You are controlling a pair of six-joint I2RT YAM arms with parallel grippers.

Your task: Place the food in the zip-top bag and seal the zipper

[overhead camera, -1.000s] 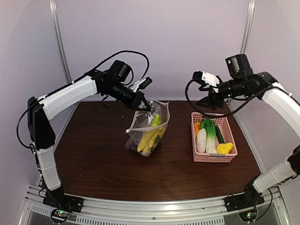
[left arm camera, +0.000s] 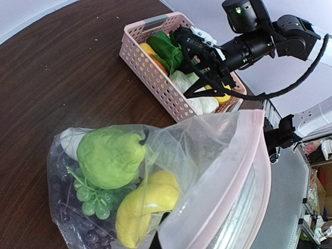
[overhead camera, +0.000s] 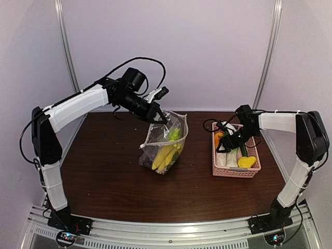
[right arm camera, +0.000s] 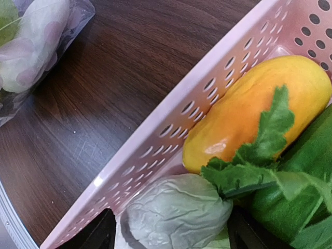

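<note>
My left gripper (overhead camera: 160, 119) is shut at the upper edge of the zip bag (overhead camera: 155, 150), holding it up; a banana (left arm camera: 140, 212), green pear-like item (left arm camera: 109, 155) and grapes (left arm camera: 91, 202) show inside. My right gripper (overhead camera: 224, 145) is down in the pink basket (overhead camera: 236, 174), its fingers part open around a pale wrinkled vegetable (right arm camera: 176, 212); whether they grip it is unclear. Beside it are an orange item (right arm camera: 259, 114), leafy greens (right arm camera: 280, 192) and, in the top view, a yellow item (overhead camera: 246, 162).
The dark table (overhead camera: 104, 181) is clear on the left and front. Bag and basket stand apart, with bare table between.
My right arm has descended from above the basket into it and shifted toward its left side. The left arm and bag are nearly still.
</note>
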